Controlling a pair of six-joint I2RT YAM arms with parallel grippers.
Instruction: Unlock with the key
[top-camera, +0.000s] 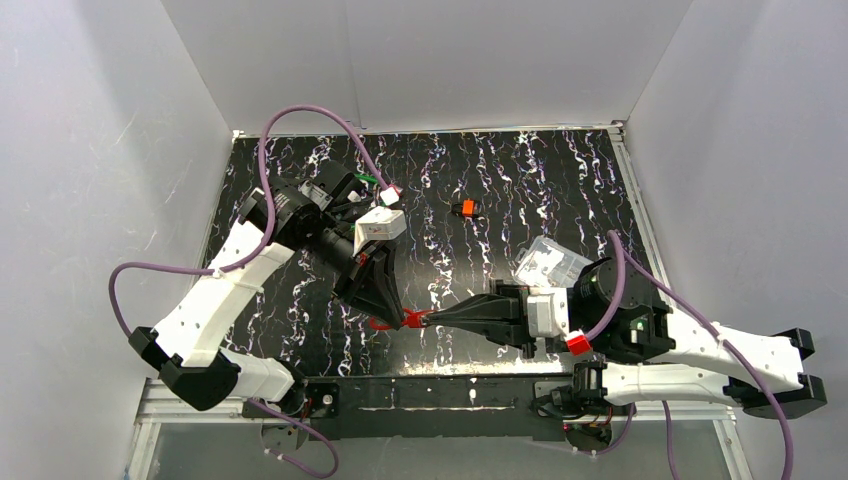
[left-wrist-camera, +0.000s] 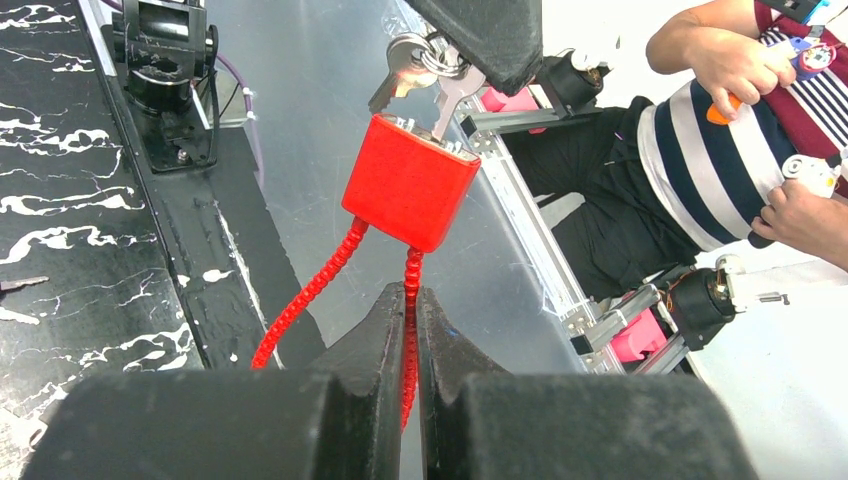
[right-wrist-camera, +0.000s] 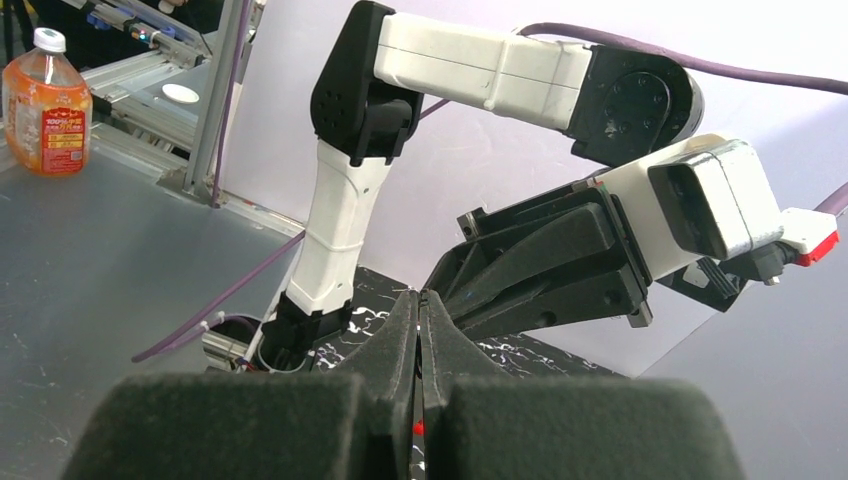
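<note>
Between the two grippers, a red padlock (top-camera: 413, 320) is held up in the air. Its red beaded shackle (left-wrist-camera: 411, 320) passes between the fingertips of my left gripper, which is shut on one strand; the other strand hangs outside. Above the padlock (left-wrist-camera: 412, 185), my right gripper (top-camera: 428, 319) is shut on a key on a ring. That silver key (left-wrist-camera: 453, 97) meets the padlock's end face; how deep it sits, I cannot tell. A second key (left-wrist-camera: 407, 62) dangles beside it. In the right wrist view, my right gripper hides the key.
A black-and-orange object (top-camera: 466, 208) lies on the dark marbled table. To the right stands a clear box (top-camera: 551, 264), near the right arm. Green and dark items are partly hidden behind the left arm. A person (left-wrist-camera: 690, 170) is beyond the front edge.
</note>
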